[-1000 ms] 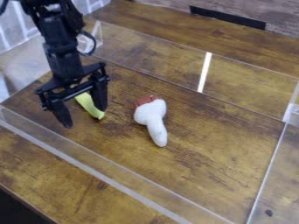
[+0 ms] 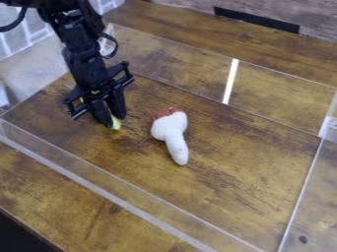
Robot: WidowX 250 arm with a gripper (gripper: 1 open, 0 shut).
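Observation:
My black gripper (image 2: pixel 102 106) is low over the wooden table, down around a slim yellow-green object (image 2: pixel 114 123), which it mostly hides; whether the fingers grip it I cannot tell. To its right, apart from it, lies a white object (image 2: pixel 170 133) with a rounded head, a red bit at the top and a narrow tail toward the front.
Clear transparent barriers run round the work area on the wooden table (image 2: pixel 237 197). A white strip (image 2: pixel 232 81) is at the back right. Free table space lies right of and in front of the white object.
The gripper has moved over the yellow-green object, now mostly hidden, and its fingers have drawn closer together. The white object has not moved.

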